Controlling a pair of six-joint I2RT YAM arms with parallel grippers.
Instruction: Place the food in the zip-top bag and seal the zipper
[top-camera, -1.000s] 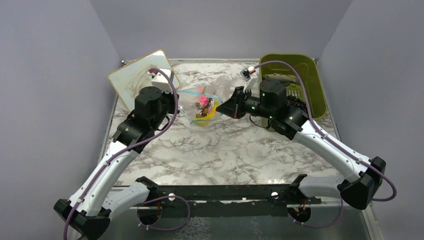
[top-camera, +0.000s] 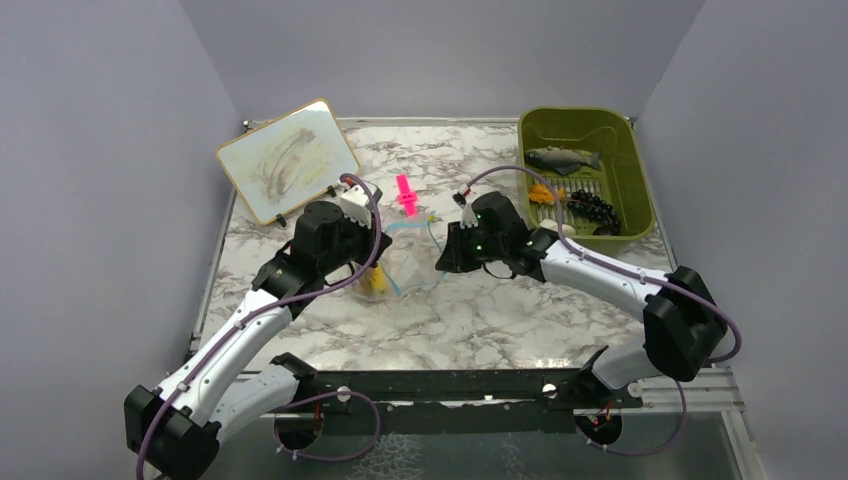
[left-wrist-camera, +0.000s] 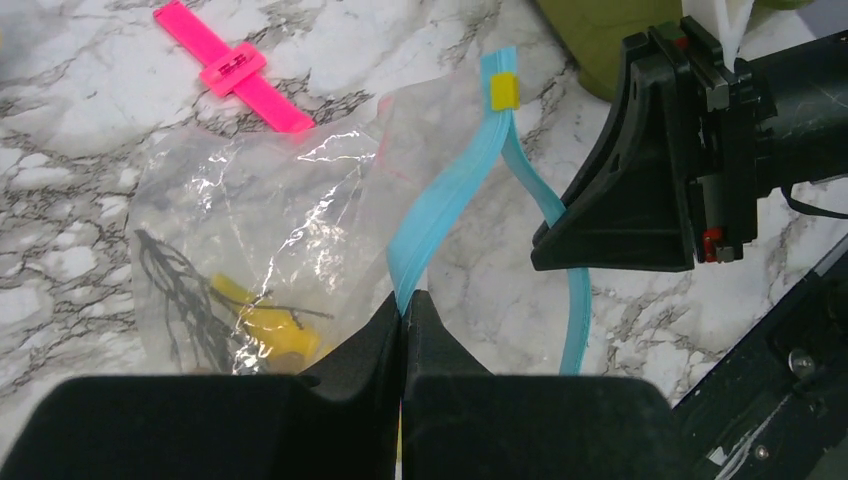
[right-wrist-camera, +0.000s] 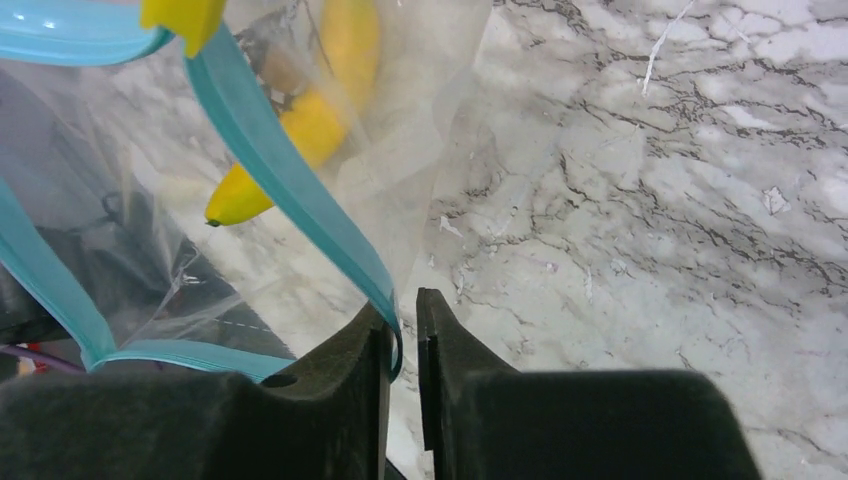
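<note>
The clear zip bag (left-wrist-camera: 345, 180) has a teal zipper edge (left-wrist-camera: 455, 185) and a yellow slider (left-wrist-camera: 504, 91) at its far corner. Its mouth gapes. Inside lie a banana (right-wrist-camera: 240, 196) and dark stems (left-wrist-camera: 185, 290). My left gripper is shut on the zipper edge, whose strip runs between the fingertips. On the opposite side, my right gripper is slightly open. There the teal strip reaches the inner side of one finger (right-wrist-camera: 350, 350), and a narrow gap shows before the other.
A pink clip (left-wrist-camera: 235, 70) lies on the marble table just beyond the bag. The green bin (top-camera: 640, 205) at the back right holds a fish (top-camera: 562, 158) and dark grapes (top-camera: 592, 207). A whiteboard (top-camera: 290, 160) leans at the back left. The front table is clear.
The bag has come down toward the table, its contents shifting toward the left arm. My right arm has lowered and moved left. The left gripper has moved right and forward.
</note>
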